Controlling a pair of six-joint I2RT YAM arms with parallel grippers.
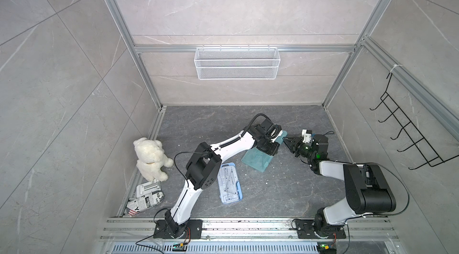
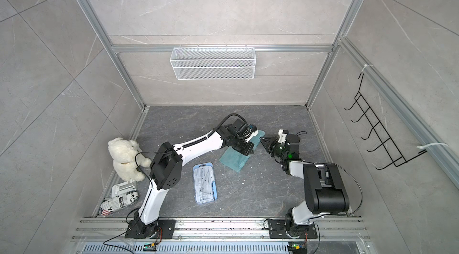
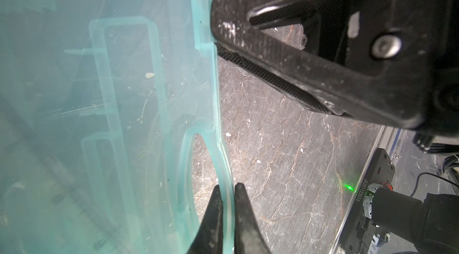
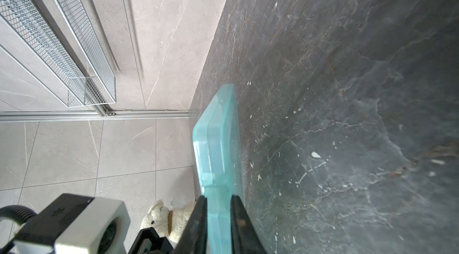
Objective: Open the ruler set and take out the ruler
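Note:
A translucent teal case (image 1: 255,160), also visible in the top right view (image 2: 233,159), stands out in the centre-right of the floor. My left gripper is shut on its edge beside the handle cutout. My right gripper is at the case's narrow side, its fingers part open on either side of that teal edge; whether they touch it I cannot tell. A blue ruler set (image 1: 229,182) with pale pieces lies flat below the left arm, closer to the front.
A white teddy bear (image 1: 151,156) and printed packages (image 1: 144,202) lie along the left wall. A white mesh basket (image 1: 236,62) hangs on the back wall, a black hook rack (image 1: 408,134) on the right. The back floor is clear.

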